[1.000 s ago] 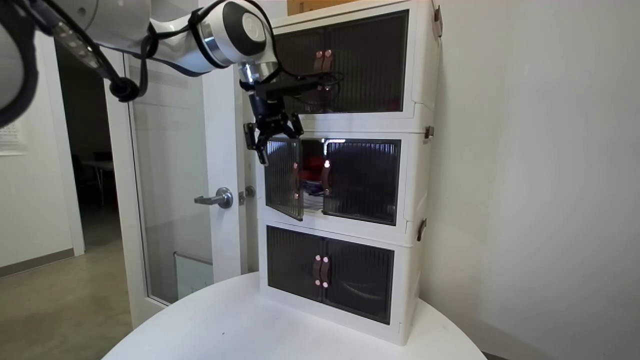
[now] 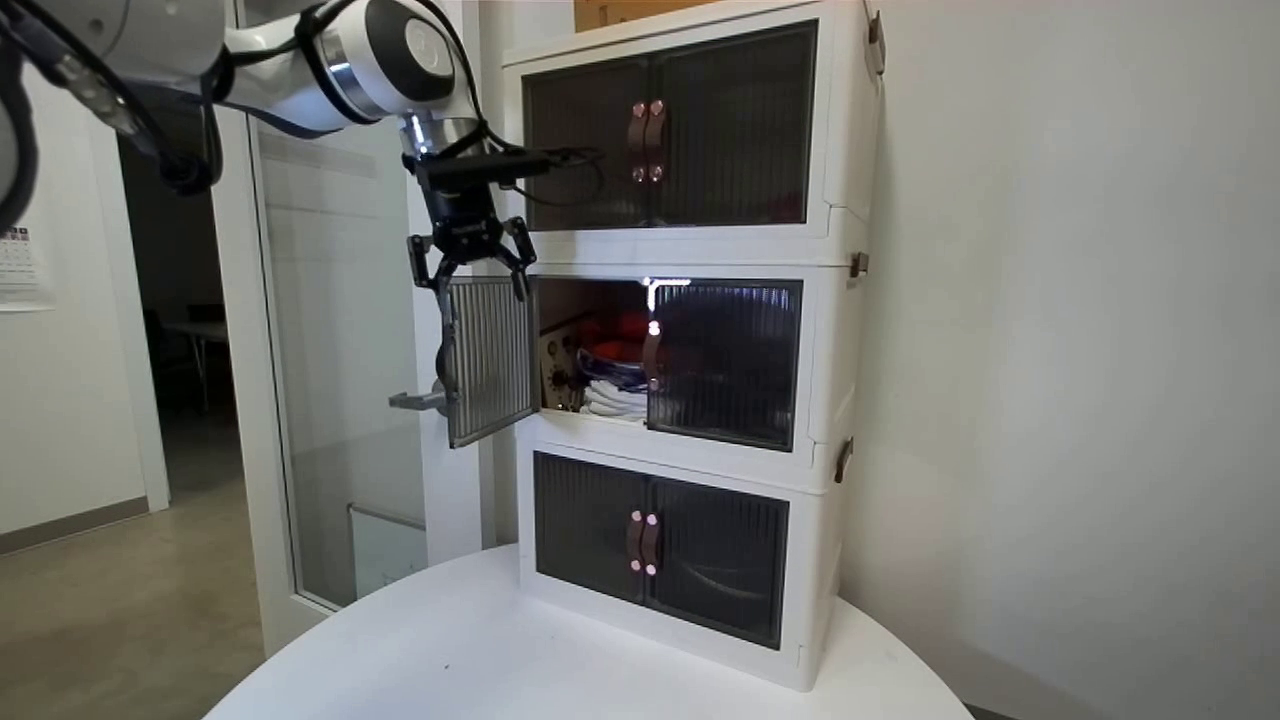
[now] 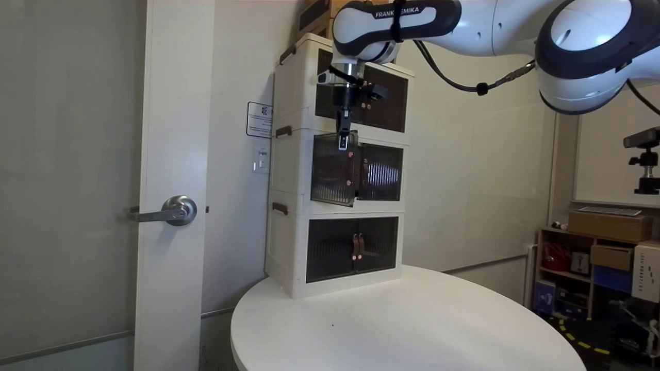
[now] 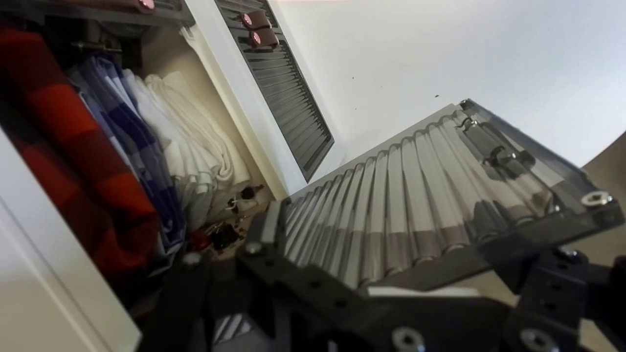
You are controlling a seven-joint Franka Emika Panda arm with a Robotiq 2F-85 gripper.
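Observation:
The left door (image 2: 494, 358) of the middle cabinet box is swung well outward, a ribbed smoky panel in a grey frame. My gripper (image 2: 474, 286) is at the top edge of this door, its fingers spread apart. In the wrist view the door panel (image 4: 381, 205) shows between and beyond the open fingers; whether either finger touches it, I cannot tell. Inside the opening lie a red checked cloth (image 4: 76, 158), a blue-and-white cloth (image 4: 132, 126) and folded white cloths (image 4: 188, 129). The right door (image 2: 723, 364) of that box is closed.
Closed boxes stand above and below, with dark top doors (image 2: 732, 130) and bottom doors (image 2: 716, 558). The round white table (image 3: 433, 315) is bare in front. A room door with a lever handle (image 3: 165, 213) stands to the left.
The middle box's left door has swung farther outward, widening the opening and showing more cloth. The arm and gripper have moved left in exterior view 1.

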